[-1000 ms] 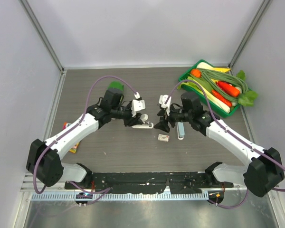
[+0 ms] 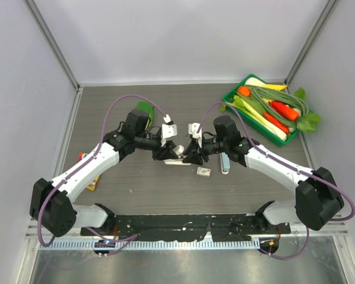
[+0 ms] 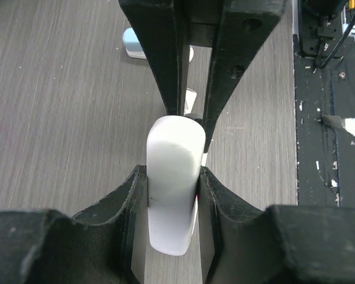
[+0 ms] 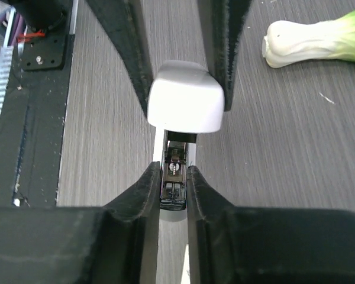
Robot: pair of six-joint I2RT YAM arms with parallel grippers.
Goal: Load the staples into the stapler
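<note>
A white stapler is held in my left gripper (image 2: 174,155) near the table's middle, its white top (image 4: 184,100) raised in the right wrist view, with the metal channel (image 4: 174,171) showing below. My right gripper (image 2: 189,158) is at the stapler, its fingertips close around the metal channel in the right wrist view; whether they grip it I cannot tell. A small box (image 2: 203,171) lies on the table below the right gripper, probably the staples, though its label is too small to read.
A green tray (image 2: 231,94) of vegetables fills the back right. A pale blue object (image 2: 225,167) lies right of the grippers. A green item (image 2: 145,109) is at the back left and a colourful pack (image 2: 92,180) at the left. The front middle is clear.
My right gripper has moved left onto the stapler. My left gripper has shifted very slightly and still has the stapler in it.
</note>
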